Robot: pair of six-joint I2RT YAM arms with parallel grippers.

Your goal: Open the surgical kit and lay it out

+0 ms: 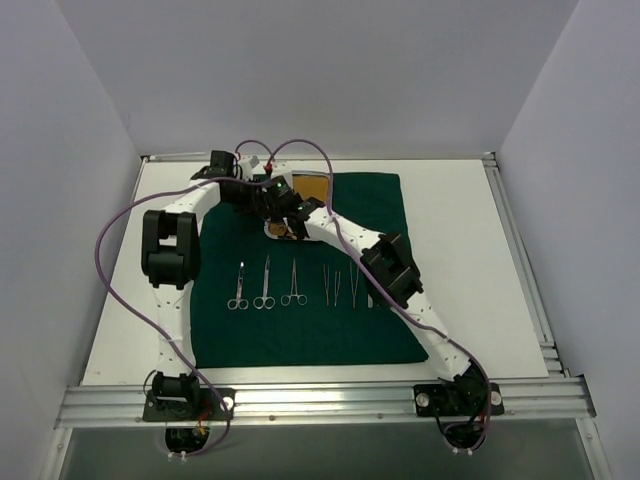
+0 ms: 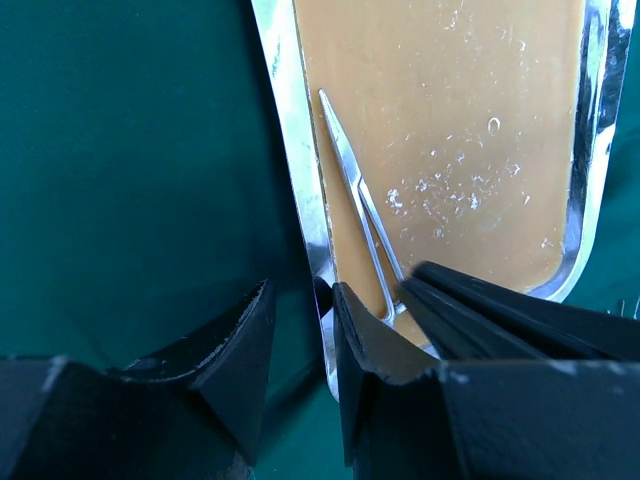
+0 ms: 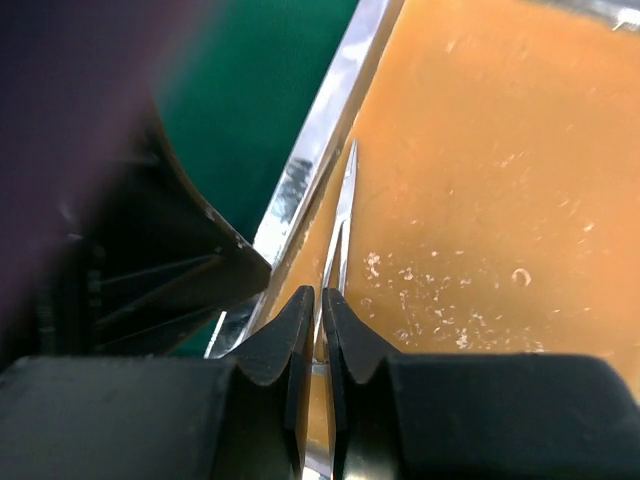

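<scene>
The metal-rimmed tray (image 1: pixel 297 237) with its orange pad lies at the back of the green cloth. One slim metal instrument (image 2: pixel 352 180), with two arms spreading towards its lower end, rests on the pad along the tray's left side. My left gripper stands open at the tray's left rim, that rim showing between its fingers. Over the lower part of the instrument (image 3: pixel 343 215), my right gripper is open by a narrow slit in which the metal shows; contact cannot be told. The top view hides both sets of fingertips.
A row of instruments lies on the green cloth (image 1: pixel 270 345): scissors (image 1: pixel 238 290), a clamp (image 1: pixel 294 285), tweezers (image 1: pixel 326 285) and others, partly covered by the right arm. Both grippers are close together at the tray. Bare white table (image 1: pixel 450 220) is free at right.
</scene>
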